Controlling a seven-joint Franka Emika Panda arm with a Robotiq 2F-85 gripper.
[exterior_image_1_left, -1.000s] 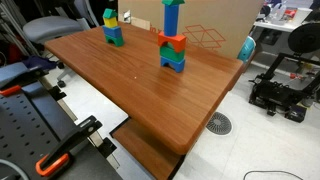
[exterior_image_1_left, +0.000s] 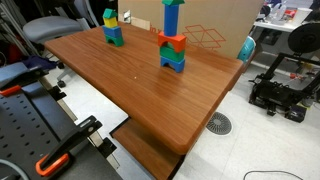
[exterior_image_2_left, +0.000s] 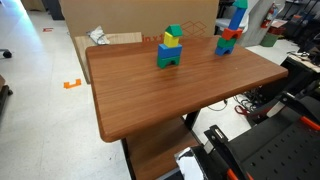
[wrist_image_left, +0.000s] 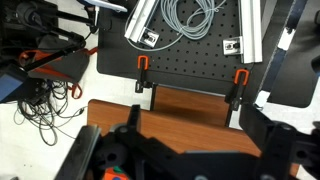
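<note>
In exterior view 1 a tall block tower (exterior_image_1_left: 172, 43) stands on the brown wooden table (exterior_image_1_left: 190, 100): green and blue blocks low down, red above them, then an upright blue block with a green piece at the frame's top edge. A shorter tower (exterior_image_1_left: 112, 28) of green, blue and yellow blocks, topped by a green piece, is farther left. Exterior view 2 shows the short tower (exterior_image_2_left: 169, 48) nearer and the tall tower (exterior_image_2_left: 231, 32) behind it. My gripper is open in the wrist view, its black fingers wide apart with nothing between; neither exterior view shows it clearly.
A black perforated bench (wrist_image_left: 195, 65) with orange-black clamps (wrist_image_left: 142, 75), metal brackets and a coiled grey cable (wrist_image_left: 192, 22) borders the wooden table, with a gap between. The table's near part (exterior_image_2_left: 140, 105) is bare. Loose cables (wrist_image_left: 48, 108) lie on the floor.
</note>
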